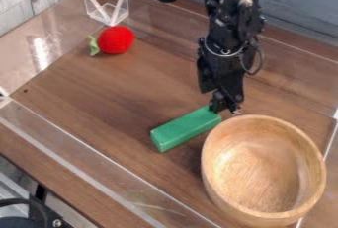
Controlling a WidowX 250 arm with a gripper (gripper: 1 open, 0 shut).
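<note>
My black gripper (222, 96) hangs over the wooden table at the centre right, open, its fingertips low just above the far right end of a green block (183, 129); I cannot tell if they touch it. The block lies flat, angled toward the upper right. A large wooden bowl (263, 171) sits at the lower right, just beside the block and the gripper.
A red toy vegetable (117, 40) with green leaves lies at the back left, next to a clear angular object (107, 9). The front left of the table (93, 104) is bare. Clear rails run along the front edge.
</note>
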